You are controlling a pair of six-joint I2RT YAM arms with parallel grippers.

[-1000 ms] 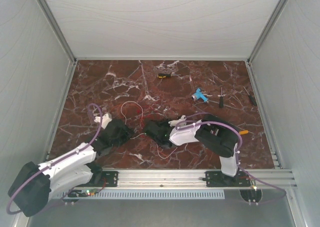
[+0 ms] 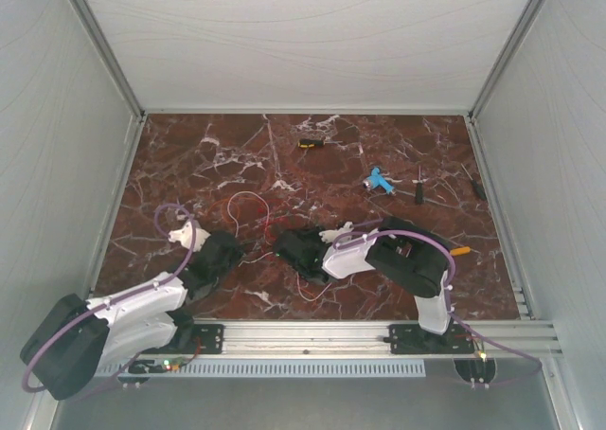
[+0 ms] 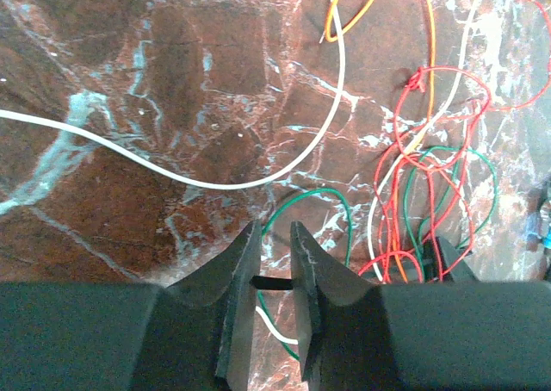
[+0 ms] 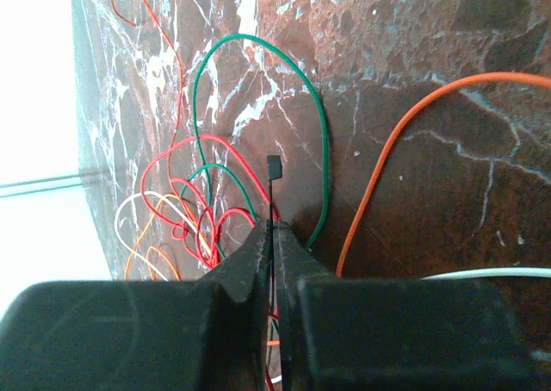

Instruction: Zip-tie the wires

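Thin wires lie in loops on the marbled table: a white wire (image 3: 207,185) and a green wire (image 3: 310,191) near the left gripper, plus a tangle of red wire (image 3: 417,83). My left gripper is partly open above them; green and white strands show through its gap, along with a dark bar I cannot identify. A slim black zip tie (image 4: 274,167), square head outward, runs between the fingertips of my right gripper, which is shut on it. Beyond it loops green wire (image 4: 323,124); orange wire (image 4: 379,163) curves to the right.
A blue tool (image 2: 379,181) and a dark screwdriver (image 2: 419,193) lie at right. A black-and-yellow tool (image 2: 311,143) rests near the back wall. The back left of the table is clear.
My left gripper has shifted a little to the left, away from the right one. The right arm stays nearly still.
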